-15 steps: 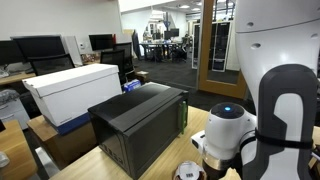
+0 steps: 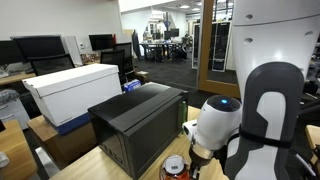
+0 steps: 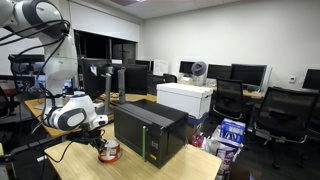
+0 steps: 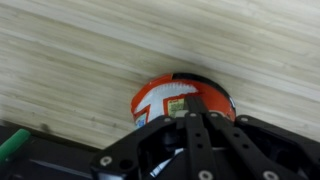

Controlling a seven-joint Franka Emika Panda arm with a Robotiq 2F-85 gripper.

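Note:
A round red-and-white container (image 4: 160, 95) with a pale top stands on the wooden table; in exterior view 1 this container (image 2: 175, 164) is low in the picture, in front of the black microwave. My gripper is shut, its fingertips over the container's red and white top. Whether a thin edge is caught between the fingers does not show. From exterior view 2 the container (image 3: 110, 152) sits close against the gripper (image 3: 101, 145), which reaches down from the left. The gripper's dark body hides the container's near part in the wrist view.
The black microwave (image 3: 150, 130) stands close beyond the container. Behind it is a white box (image 2: 72, 88) with a blue base. In the wrist view a green strip (image 4: 14, 143) shows at lower left. Bare wood (image 3: 185, 165) lies to the right in exterior view 2.
In exterior view 1 the arm has moved left and slightly up in the picture, toward the microwave. The container has shifted the same way along with the gripper.

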